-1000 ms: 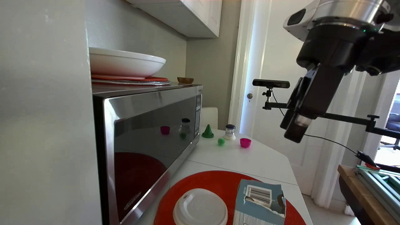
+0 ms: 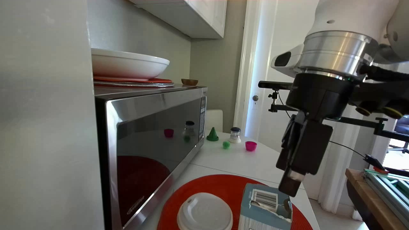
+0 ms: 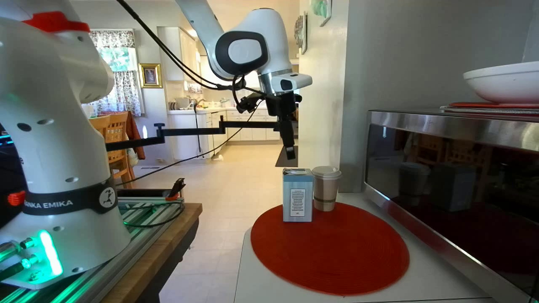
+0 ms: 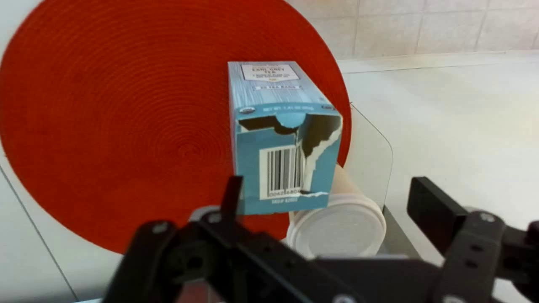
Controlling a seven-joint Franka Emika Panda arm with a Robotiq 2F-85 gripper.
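A blue tea box (image 4: 283, 161) with a torn top stands upright on the round red placemat (image 3: 343, 257); its label reads Earl Grey tea. Right beside it is a paper cup (image 3: 324, 192) with a white lid (image 2: 205, 212). My gripper is open above the box, its fingertips apart and nothing held. In the wrist view, the box top lies between the fingers but nearer the left one, with the cup lid partly hidden behind the gripper body. In exterior view 2 the gripper (image 3: 290, 153) hangs just above the box.
A microwave (image 2: 153, 153) stands along the wall, a white bowl (image 2: 128, 65) on top. At the table's far end are a green cone (image 2: 212, 134), a green ball (image 2: 226, 145), a shaker (image 2: 235, 135) and a pink cup (image 2: 251, 145). The placemat's near part in exterior view 2 is clear.
My gripper has come down and moved left in exterior view 1, closer to the tea box. The box, the cup and the other things have stayed in place.
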